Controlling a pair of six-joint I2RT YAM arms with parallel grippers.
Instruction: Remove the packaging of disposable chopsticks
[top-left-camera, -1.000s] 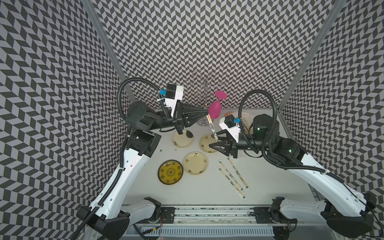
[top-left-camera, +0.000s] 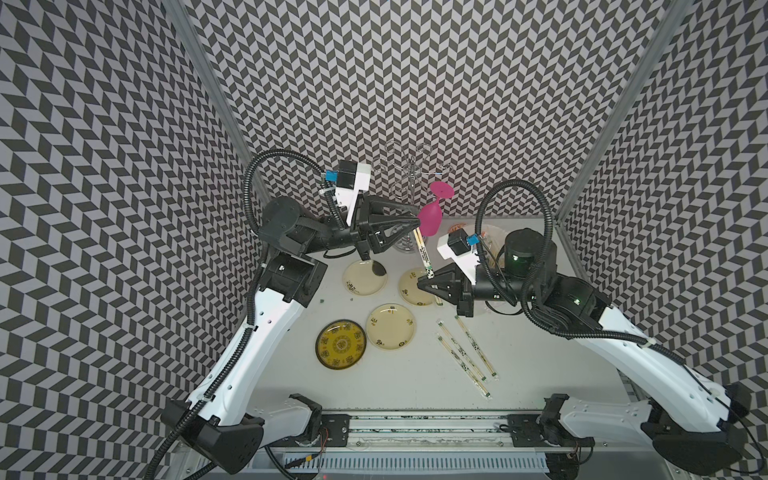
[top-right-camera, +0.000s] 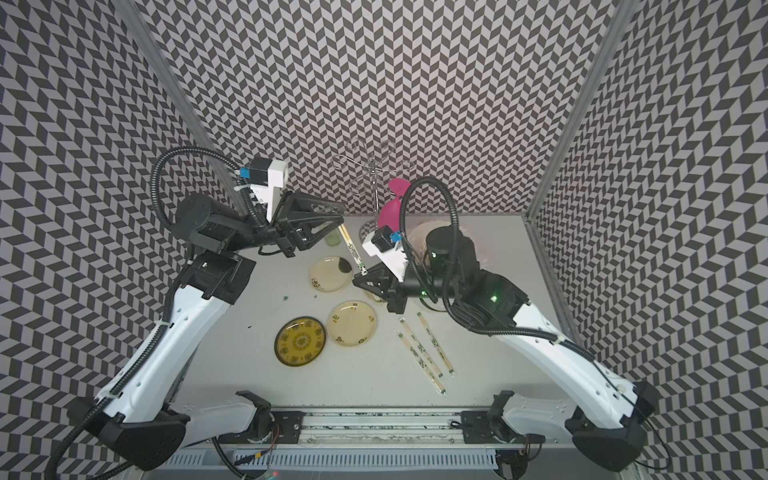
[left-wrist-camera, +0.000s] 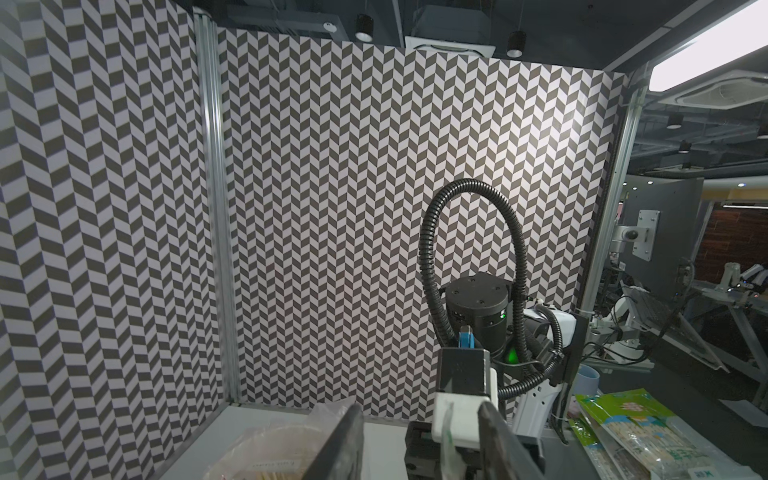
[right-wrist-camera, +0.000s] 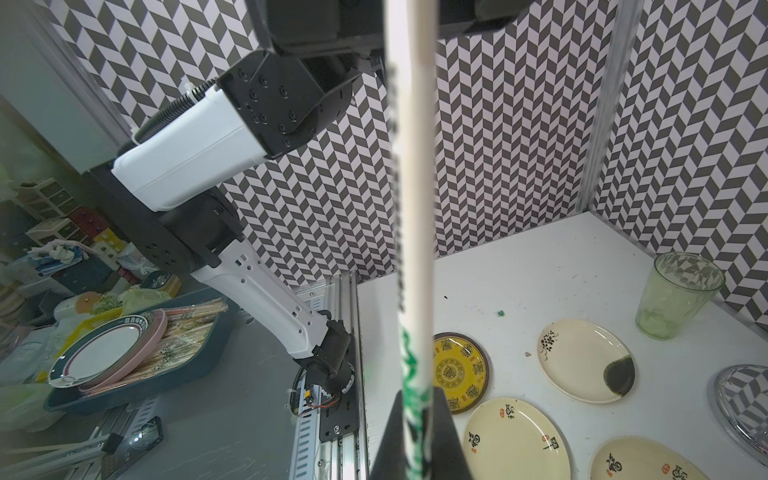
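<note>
A chopstick pair with patterned packaging (top-left-camera: 422, 252) stands tilted between the grippers, pale wood showing toward its top. My right gripper (top-left-camera: 426, 280) is shut on its lower, wrapped end; the pair fills the middle of the right wrist view. My left gripper (top-left-camera: 409, 221) is part open at the upper end; whether it still touches the pair cannot be told. More wrapped chopsticks (top-left-camera: 464, 365) lie side by side on the table's front right.
Plates (top-left-camera: 390, 326) and a yellow plate (top-left-camera: 341, 344) lie left of the chopsticks. A metal stand with pink pieces (top-left-camera: 430, 217) is behind the grippers. A green glass stands at the back left.
My right gripper has closed on the lower end of the pair. My left gripper has opened somewhat and shifted slightly toward the back.
</note>
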